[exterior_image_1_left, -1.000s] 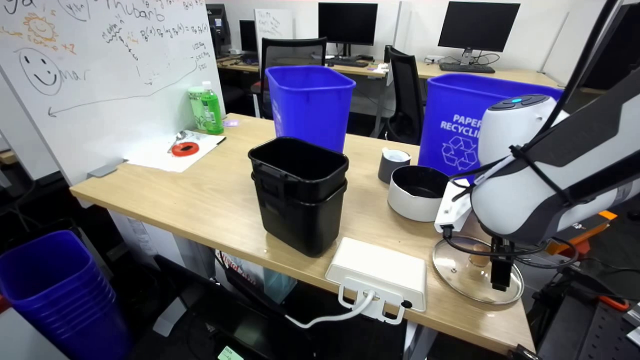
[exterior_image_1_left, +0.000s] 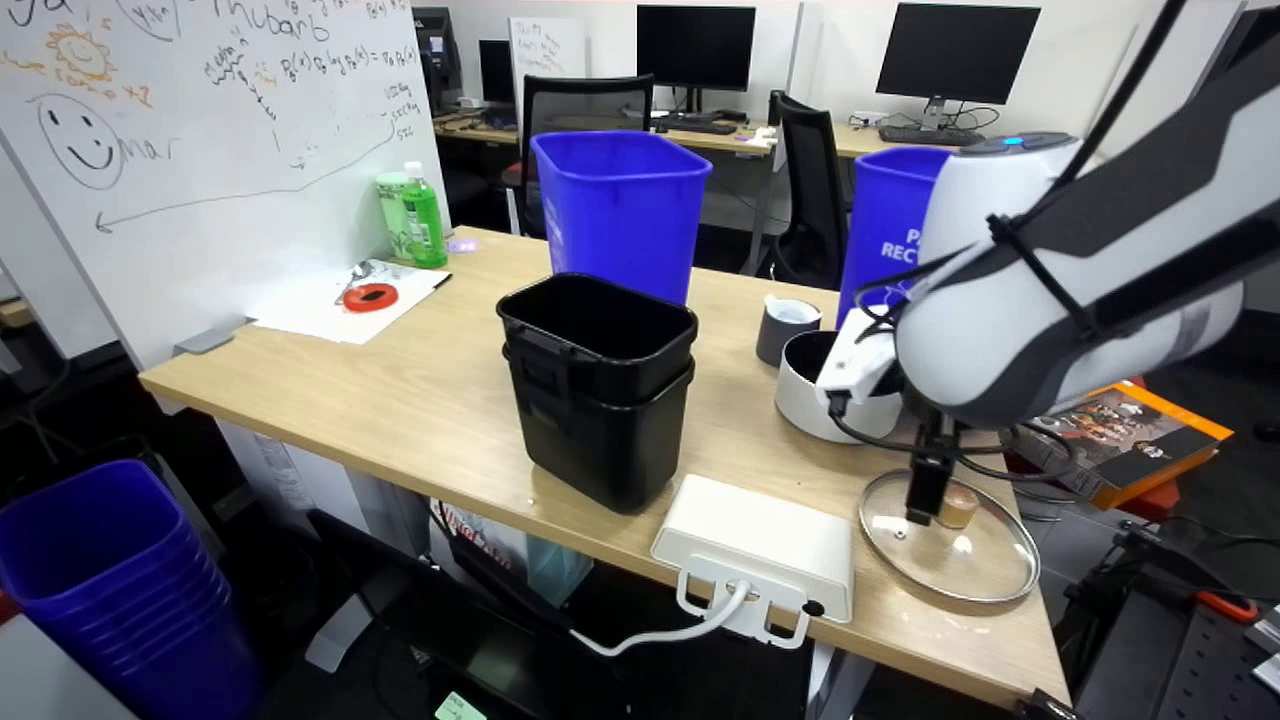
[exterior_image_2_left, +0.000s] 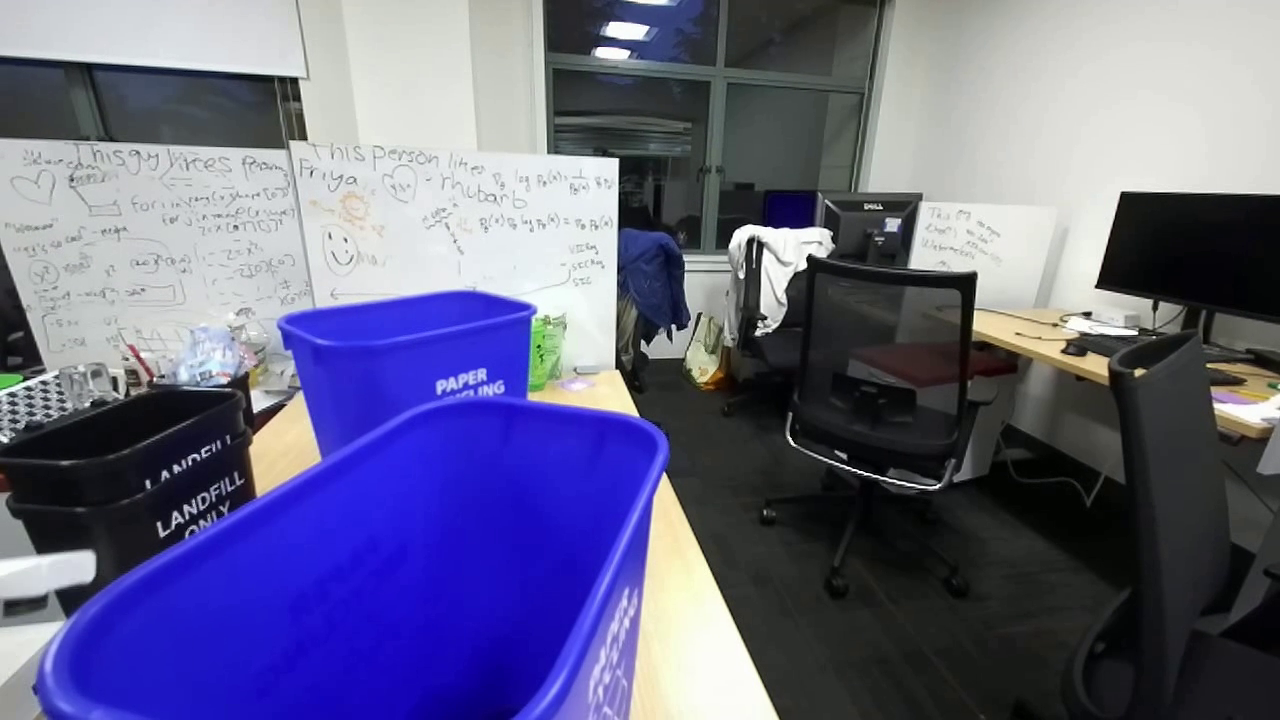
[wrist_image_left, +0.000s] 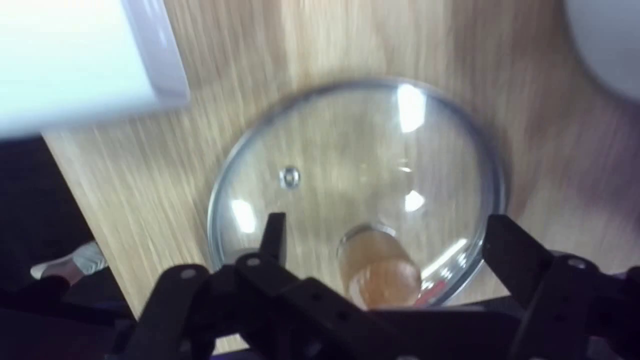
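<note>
A clear glass lid (exterior_image_1_left: 930, 564) with a metal rim and a wooden knob (exterior_image_1_left: 959, 505) lies flat near the right front corner of the table. Above it my gripper is open. The wrist view shows the two black fingertips apart, with the lid (wrist_image_left: 342, 156) beneath them and the knob (wrist_image_left: 381, 264) low in the picture, between the fingers' sides. Nothing is held. Behind the lid stands a white pot (exterior_image_1_left: 816, 402) with a dark inside, partly hidden by my arm in the exterior view.
Left of the lid sits a white box (exterior_image_1_left: 756, 540) with a cable. Black bins (exterior_image_1_left: 600, 420) and blue bins (exterior_image_1_left: 624, 216) stand farther back, beside a grey cup (exterior_image_1_left: 786, 330). An orange box (exterior_image_1_left: 1128, 438) is at the right. The table's left half has free room.
My arm has moved left and a little upward in the exterior view, now covering part of the pot. The lid has shifted very slightly to the left.
</note>
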